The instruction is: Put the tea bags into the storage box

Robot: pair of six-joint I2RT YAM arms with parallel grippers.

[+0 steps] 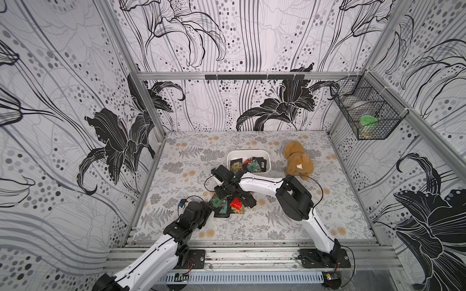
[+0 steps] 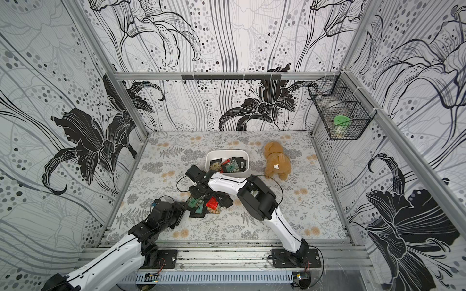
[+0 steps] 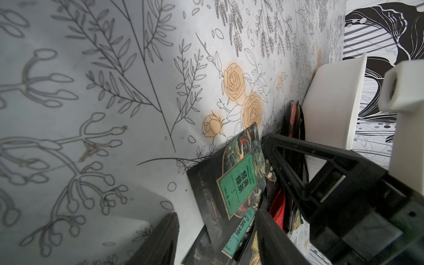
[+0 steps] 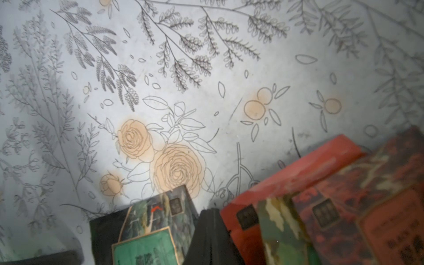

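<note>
A pile of tea bags lies in front of the white storage box (image 1: 249,151), with several bags inside the box. A black tea bag with a green label (image 3: 238,185) is at the pile's left edge. My left gripper is open, its fingers well apart and the lower part of that bag showing beyond the gap. My right gripper is shut, nothing seen between its fingers; its tip appears between the green-label bag (image 4: 143,247) and a red tea bag (image 4: 296,170). In the top views, the right arm hides part of the pile.
A brown plush toy (image 1: 298,160) rests to the right of the box. The wire basket (image 1: 371,111) hangs on the right wall. The right gripper is close behind the left one; the table's left side is clear.
</note>
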